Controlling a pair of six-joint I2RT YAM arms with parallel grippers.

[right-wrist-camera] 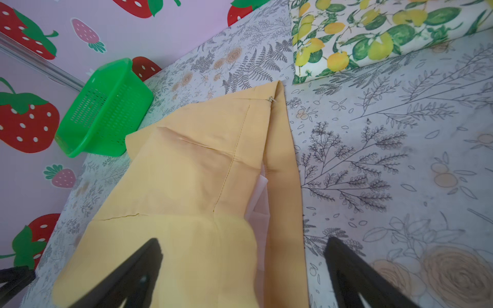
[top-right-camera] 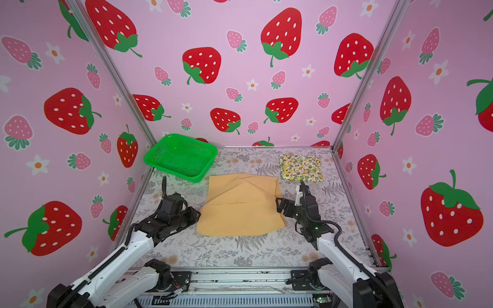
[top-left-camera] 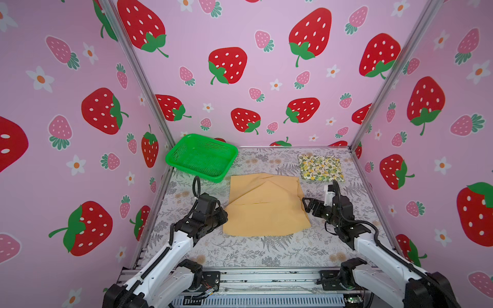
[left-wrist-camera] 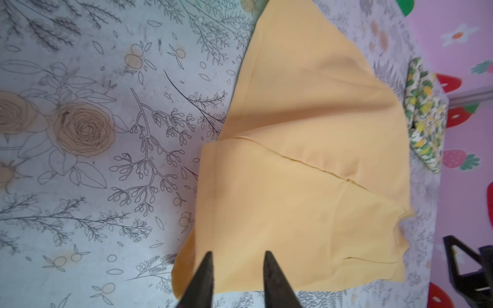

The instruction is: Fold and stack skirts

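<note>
A yellow-orange skirt point(top-left-camera: 264, 215) lies loosely spread on the table, creased diagonally across its back half, with a pale lining showing at its right edge in the right wrist view. My left gripper is over the skirt's left edge, its fingertips apart with nothing clearly between them. My right gripper stands open at the skirt's right side, its fingers blurred.
A green plastic basket point(top-left-camera: 200, 156) sits at the back left. A folded lemon-print cloth point(top-left-camera: 321, 166) lies at the back right. Bare patterned table point(top-right-camera: 344, 205) surrounds the skirt.
</note>
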